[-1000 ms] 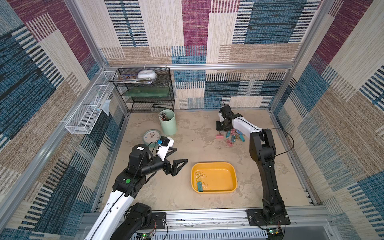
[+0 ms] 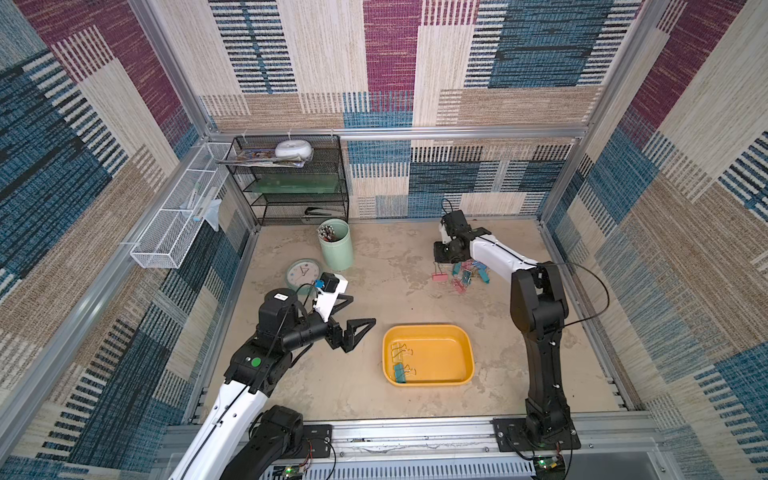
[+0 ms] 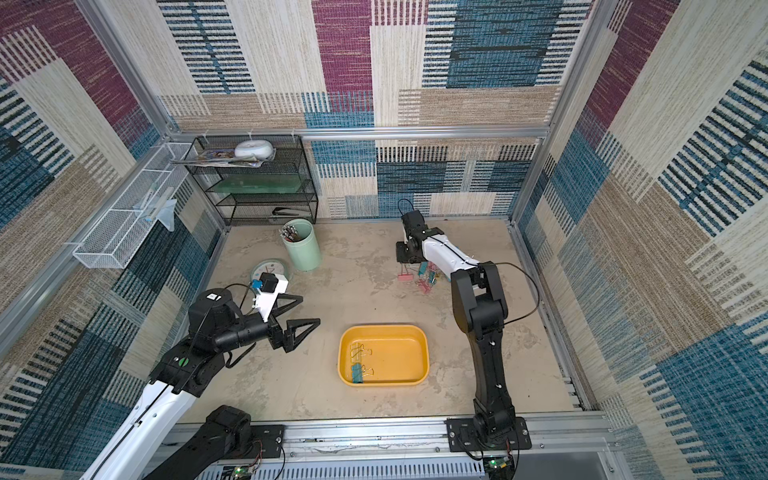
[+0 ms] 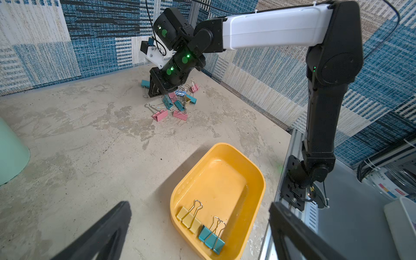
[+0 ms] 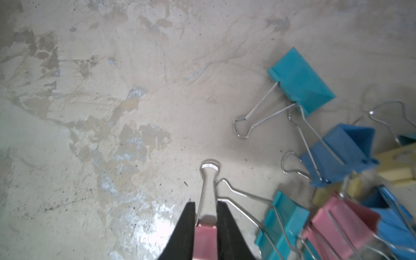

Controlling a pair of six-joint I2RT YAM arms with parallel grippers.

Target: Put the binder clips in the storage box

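My left gripper [image 2: 364, 310] stands open and empty, left of the yellow storage box [image 2: 468, 360]. In the box lie a yellow clip [image 4: 189, 218] and a teal clip [image 4: 211, 239]. My right gripper is over the loose clips at the back right, its fingers [image 5: 186, 234] a narrow gap apart. A pink clip [image 5: 205, 242] shows in line with that gap, its wire handles upward in the right wrist view; in the left wrist view the pink clip [image 4: 160, 115] looks apart from the gripper. A teal clip [image 5: 301, 82] lies alone. Blue, pink and teal clips crowd the lower right.
A mint pencil cup [image 2: 338, 248] and a round clock [image 2: 303, 274] stand at the left, before a black mesh shelf [image 2: 292, 184]. Bare table lies between the clips and the box.
My right arm's elbow has swung to the right, and its gripper has shifted slightly right over the clips. The left arm and the box have not moved.
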